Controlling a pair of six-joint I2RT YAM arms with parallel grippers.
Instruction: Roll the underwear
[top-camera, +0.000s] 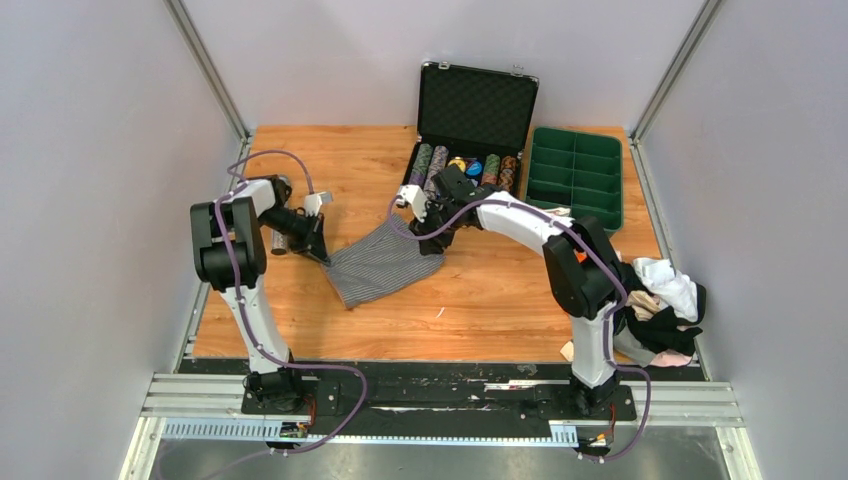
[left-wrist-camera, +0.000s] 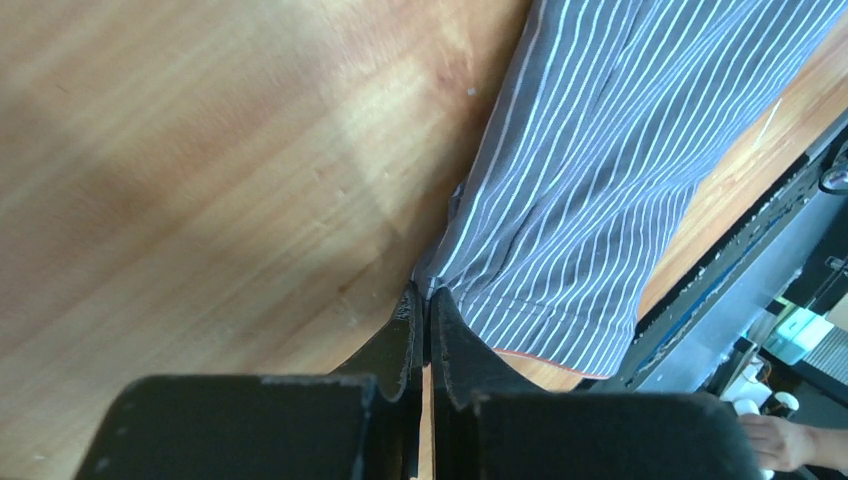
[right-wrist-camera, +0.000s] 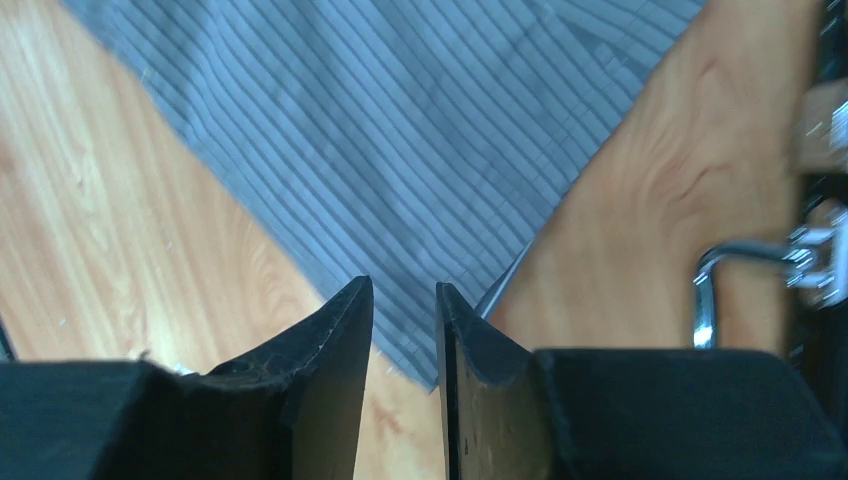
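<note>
The grey underwear with white stripes (top-camera: 375, 270) lies spread on the wooden table, roughly flat. In the left wrist view, my left gripper is shut on a gathered bit of the striped cloth (left-wrist-camera: 590, 190) at its left corner. The fabric puckers around the fingertips. My right gripper is part open above the opposite corner of the cloth (right-wrist-camera: 380, 150). That corner shows below and between its fingers, which do not clamp it.
An open black case (top-camera: 478, 105) with rows of poker chips stands at the back. Beside it is a green divided tray (top-camera: 604, 150). Other clothes (top-camera: 668, 300) are piled at the right. Bare table lies in front of the underwear.
</note>
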